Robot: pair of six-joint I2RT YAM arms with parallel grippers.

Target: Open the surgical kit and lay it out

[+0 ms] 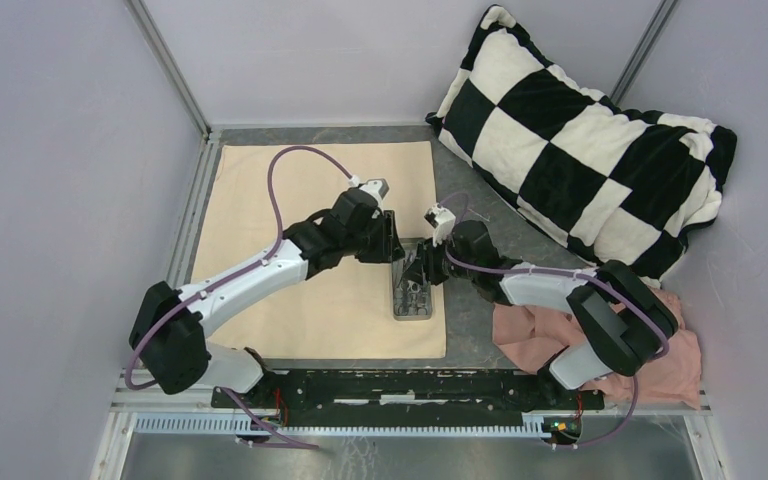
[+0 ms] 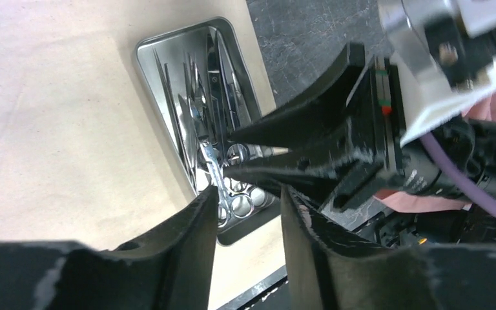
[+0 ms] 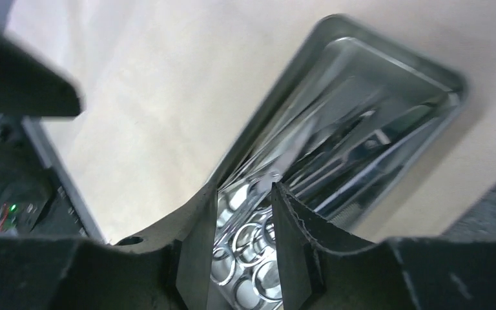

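The steel kit tray (image 1: 411, 312) lies open on the cream cloth, holding scissors, tweezers and other slim instruments, seen in all three views. My left gripper (image 1: 390, 240) hangs above the tray's upper left side; in its wrist view its fingertips (image 2: 206, 200) are part open, with nothing visible held between them. My right gripper (image 1: 418, 262) is over the tray's middle; in its wrist view its fingertips (image 3: 278, 194) stand apart above the instruments (image 3: 297, 148), part open. In the left wrist view the right gripper covers part of the tray.
The cream cloth (image 1: 300, 320) has free room left of and above the tray. A checkered cushion (image 1: 580, 140) fills the back right, and a pink cloth (image 1: 660, 370) lies at the front right. The two grippers are close together.
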